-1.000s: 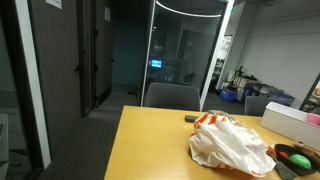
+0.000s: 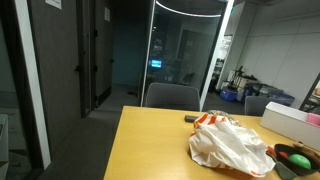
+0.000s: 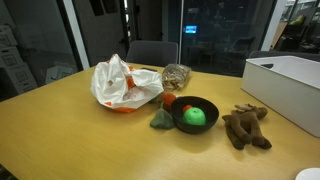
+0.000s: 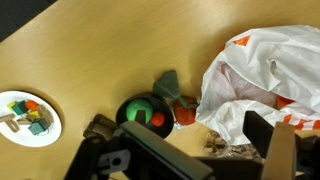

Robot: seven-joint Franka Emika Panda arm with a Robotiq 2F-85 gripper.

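Observation:
A crumpled white plastic bag with orange print (image 3: 127, 86) lies on the wooden table, also seen at the right of the wrist view. Beside it is a black bowl (image 3: 209, 112) holding a green round thing (image 3: 194, 116) and a smaller red one. A red object (image 4: 185, 112) and a grey-green piece (image 4: 168, 84) lie between bowl and bag. My gripper is open above the table, its fingers spread apart at the bottom of the wrist view. Nothing shows between them, and part of the bag is hidden behind the right finger.
A brown plush toy (image 3: 246, 127) lies right of the bowl. Coloured pieces sit on a white plate (image 4: 53, 132). A clear packet (image 3: 176, 77) lies behind the bag, and a white box (image 3: 285, 85) stands at the back right. The table's left side (image 3: 45, 125) is clear.

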